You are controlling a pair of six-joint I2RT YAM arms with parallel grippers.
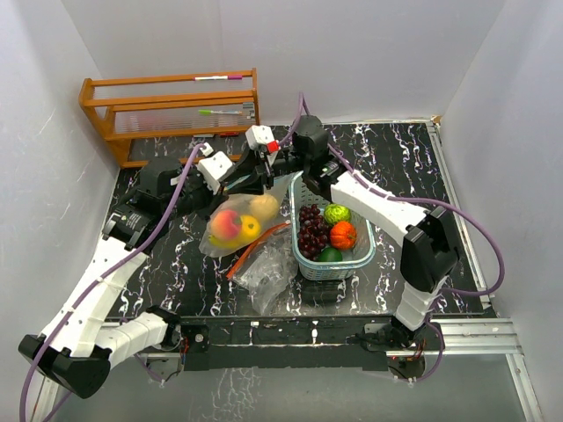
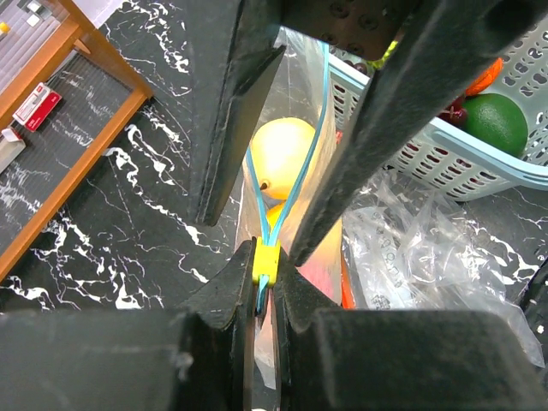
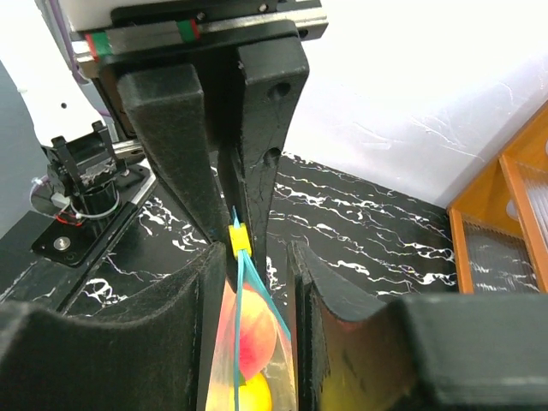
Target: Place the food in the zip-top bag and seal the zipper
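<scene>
A clear zip bag (image 1: 227,239) hangs below both grippers, holding a peach (image 3: 255,338), a yellow fruit (image 1: 249,227) and a paler round fruit (image 2: 282,158). My left gripper is shut on the bag's top at the yellow zipper slider (image 3: 240,240), with blue zipper strips running from it. My right gripper is part open, its fingers either side of the blue strips just next to the slider and close to the left gripper's fingers. Whether it touches the strips is unclear.
A blue basket (image 1: 336,271) of grapes, green fruits and an orange pepper stands to the right. A second, crumpled bag (image 1: 268,277) with an orange zipper lies in front. A wooden rack (image 1: 167,97) stands at back left; dark counter shows on both sides.
</scene>
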